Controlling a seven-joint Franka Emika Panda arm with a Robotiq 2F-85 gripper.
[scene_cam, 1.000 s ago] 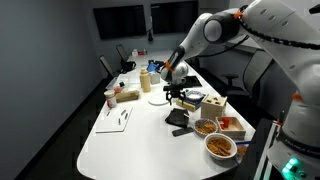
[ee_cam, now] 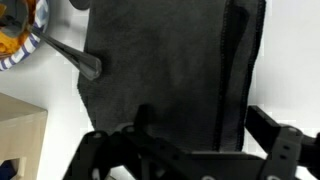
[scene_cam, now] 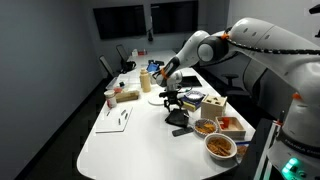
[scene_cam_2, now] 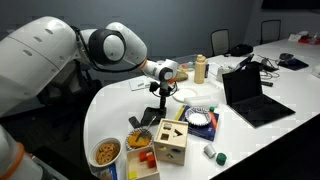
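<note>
A dark cloth lies folded on the white table, filling much of the wrist view, with a raised fold along its right side. My gripper is over the cloth's far edge, its fingers spread wide and nothing held between them. In exterior view 1 the gripper hangs above the far end of the cloth. Exterior view 2 shows the cloth partly hidden below the arm.
A wooden box, bowls of food and a tray with small toys stand near the cloth. A laptop and a plate are farther off. The table's near left part is clear.
The gripper has come down and toward the near side, from beyond the cloth to over its far end. The cloth looks unmoved.
</note>
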